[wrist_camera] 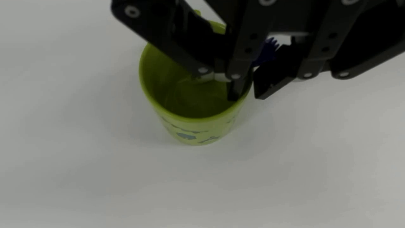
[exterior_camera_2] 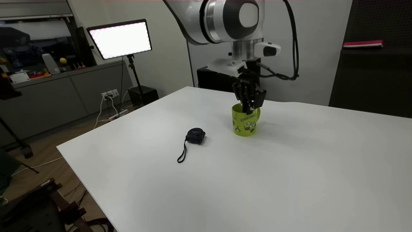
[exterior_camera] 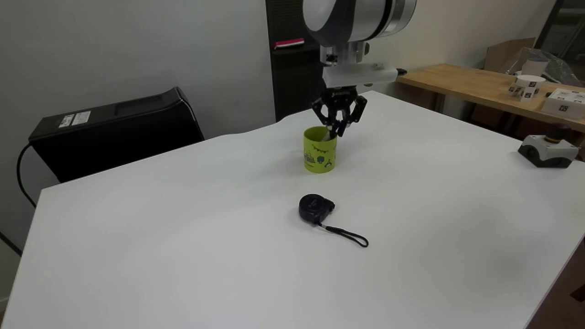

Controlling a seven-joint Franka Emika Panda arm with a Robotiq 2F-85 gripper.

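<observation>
A lime-green mug (exterior_camera: 319,156) with printed pictures stands upright on the white table. My gripper (exterior_camera: 337,131) points down over the mug's rim, its fingers part open with only a narrow gap. In the wrist view one of the fingers (wrist_camera: 236,89) reaches inside the mug, while the other is just outside, with the rim between them. A dark blue ribbed piece (wrist_camera: 267,52), probably the end of a pen-like object leaning out of the mug, shows between the finger linkages. Whether the fingers touch it is hidden. In exterior view 2 the gripper covers much of the mug's opening.
A dark tape measure (exterior_camera: 315,209) with a wrist loop lies in front of the mug, apart from it. Open table surrounds both. A switch box (exterior_camera: 548,149) sits at the right edge, and a black case (exterior_camera: 118,129) stands behind the table.
</observation>
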